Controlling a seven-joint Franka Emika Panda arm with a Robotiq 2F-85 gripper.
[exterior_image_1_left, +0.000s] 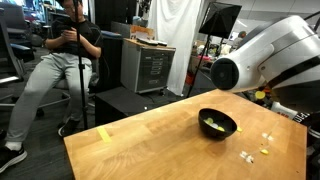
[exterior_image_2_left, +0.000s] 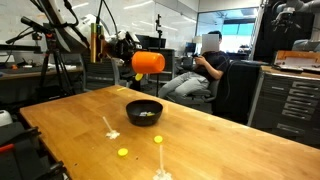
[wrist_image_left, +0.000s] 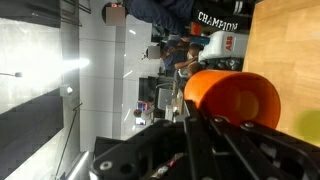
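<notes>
An orange cup is tipped onto its side in the air, above and slightly behind the black bowl in exterior view 2. My gripper is shut on it. In the wrist view, the orange cup sits at the dark fingers, partly covered by them. Exterior view 1 shows the black bowl upright on the table with yellow-green pieces inside; the arm hides the gripper and cup there.
Yellow pieces and white pieces lie scattered on the wooden table around the bowl. Much of the tabletop is bare. A seated person and a grey cabinet are beyond it.
</notes>
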